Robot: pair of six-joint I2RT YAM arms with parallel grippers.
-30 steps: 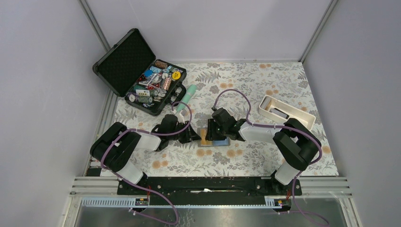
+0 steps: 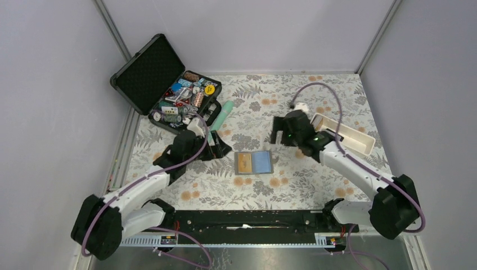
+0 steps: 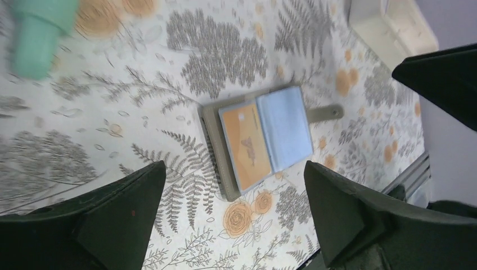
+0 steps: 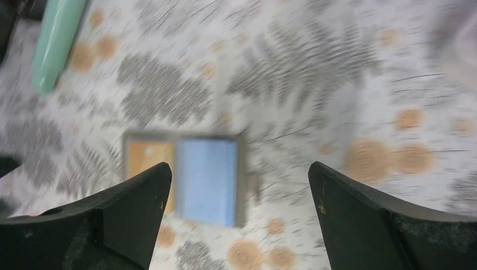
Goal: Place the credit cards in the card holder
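The grey card holder [image 2: 236, 163] lies open and flat on the table, its clasp strap [image 3: 325, 113] pointing out to the right. A gold card [image 3: 246, 145] sits in its left half and a blue card [image 3: 284, 128] in its right half, as the left wrist view shows. My left gripper [image 2: 221, 145] is open above the table, up and to the left of the holder, nothing between its fingers. Up and to the right of the holder, my right gripper [image 2: 279, 131] also stands open and empty; the right wrist view is blurred.
A white tray [image 2: 360, 139] stands at the right, partly behind the right arm. At the back left is an open black case [image 2: 185, 101] full of small items, beside a green cylinder [image 2: 223, 114]. The table's back middle is clear.
Both grippers have drawn away from the card holder. The left moved up and left slightly, the right up and right towards the tray, so both cards now show fully.
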